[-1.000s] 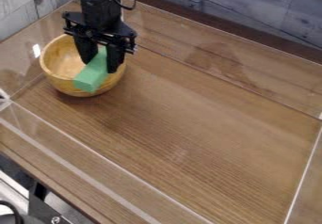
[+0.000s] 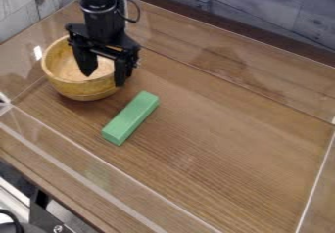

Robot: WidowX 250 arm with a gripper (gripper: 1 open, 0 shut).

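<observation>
A green rectangular block (image 2: 131, 117) lies flat on the wooden table, below and right of a yellow bowl (image 2: 76, 85). The black gripper (image 2: 102, 63) is over the bowl, its two dark fingers apart on either side, open, with nothing seen between them.
The wooden tabletop (image 2: 229, 110) is bare to the right and in the foreground. Its edge runs along the lower left, with a dark area beyond and a light object at the corner.
The green block has moved from within the bowl, at the gripper, out onto the table to the lower right. The gripper stays over the bowl, now without the block.
</observation>
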